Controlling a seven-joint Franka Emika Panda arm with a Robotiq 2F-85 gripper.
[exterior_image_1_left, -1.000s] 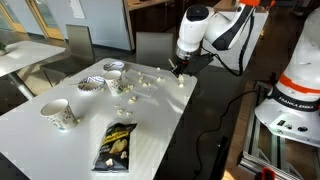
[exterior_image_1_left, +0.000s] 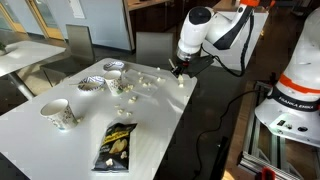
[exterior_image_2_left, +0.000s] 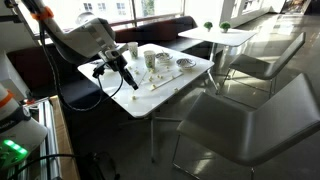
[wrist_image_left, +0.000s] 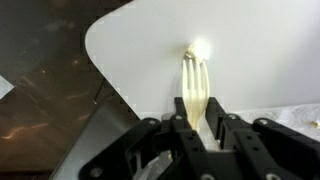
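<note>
In the wrist view my gripper is shut on a fork (wrist_image_left: 195, 85), which appears white to yellowish. Its tines point away from the fingers, toward a small pale piece of food (wrist_image_left: 200, 47) resembling popcorn on the white table (wrist_image_left: 140, 40). The tine tips appear to meet the near edge of that piece; whether they pierce it, I cannot tell. Exterior view 1 has the gripper (exterior_image_1_left: 180, 72) over the table's far right corner, with the piece (exterior_image_1_left: 181, 84) just below it. The fork is too small to make out there.
A chip bag (exterior_image_1_left: 115, 147), a patterned cup (exterior_image_1_left: 59, 113), another cup (exterior_image_1_left: 114, 82) and patterned bowls (exterior_image_1_left: 90, 84) stand on the table. Several pale bits lie scattered mid-table. The table's edge and rounded corner are close to the gripper; chairs (exterior_image_1_left: 80, 45) stand beyond.
</note>
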